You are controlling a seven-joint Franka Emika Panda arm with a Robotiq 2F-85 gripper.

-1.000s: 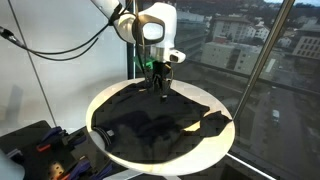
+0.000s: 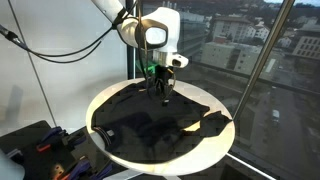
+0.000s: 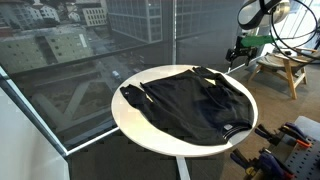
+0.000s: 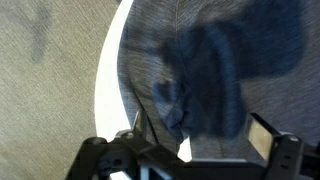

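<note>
A large dark cloth (image 2: pixel 150 130) lies spread and wrinkled over the round white table (image 2: pixel 190 165). In exterior view 2 the cloth (image 3: pixel 185 105) has uneven edges, and the bare white tabletop (image 3: pixel 150 75) shows around it. My gripper (image 2: pixel 162 97) points down over the far part of the cloth. From the wrist, the gripper stands open, its two fingers wide apart and empty. A small raised fold of cloth (image 4: pixel 172 100) lies near the left finger, close to the white table rim. Whether the fingertips touch the cloth cannot be told.
Large windows (image 2: pixel 285 80) stand beside the table. A wooden stool (image 3: pixel 285 68) is behind the arm in exterior view 2. Dark equipment with colored parts (image 2: pixel 75 165) sits near the table's front left. Carpet (image 4: pixel 50 60) lies beyond the rim.
The arm has shifted slightly to the right and a little lower in exterior view 1. The cloth looks unchanged.
</note>
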